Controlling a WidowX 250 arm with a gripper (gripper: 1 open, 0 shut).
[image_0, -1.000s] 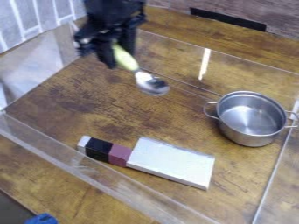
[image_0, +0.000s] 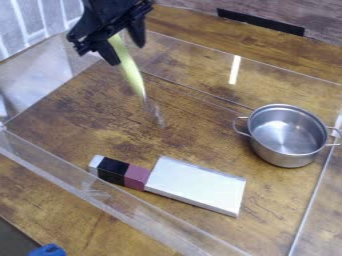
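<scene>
My gripper (image_0: 107, 38) is at the upper left, above the wooden floor of a clear-walled box, holding a spoon with a pale yellow-green handle (image_0: 128, 70). The spoon hangs steeply downward, and its metal end (image_0: 154, 112) is blurred. A steel pot (image_0: 283, 135) with two side handles stands at the right, apart from the spoon. A cleaver (image_0: 187, 186) with a black and maroon handle lies flat in the lower middle.
Clear walls (image_0: 67, 180) surround the work area. The wooden floor (image_0: 74, 120) at the left and centre is bare. A blue object (image_0: 47, 250) sits outside at the bottom left.
The gripper moved slightly left and up. The spoon now hangs more steeply, its metal end lower in view.
</scene>
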